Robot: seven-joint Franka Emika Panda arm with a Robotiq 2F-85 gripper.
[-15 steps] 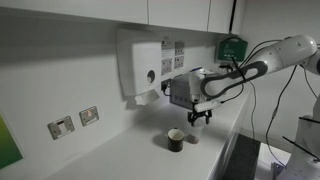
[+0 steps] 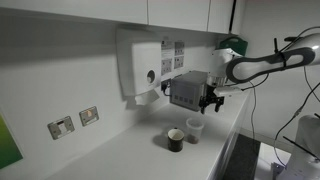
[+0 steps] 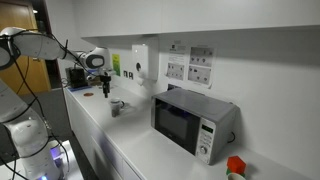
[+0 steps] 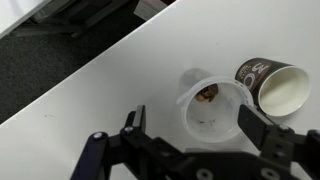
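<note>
A clear plastic tub stands upright on the white counter, with a few small brown pieces in its bottom. Touching or nearly touching it is a dark printed cup with a pale inside. From exterior view 1 the tub sits just behind and to the right of the cup. My gripper hangs above the tub, clear of it. In the wrist view its fingers are spread wide, nothing held between them.
A microwave stands on the counter against the wall. A white dispenser is mounted above the counter. The counter's front edge drops to a dark floor. Plenty of counter lies bare.
My gripper has risen from down at the tub and shifted right, away from it. The tub and the cup appear to stay in place on the counter.
</note>
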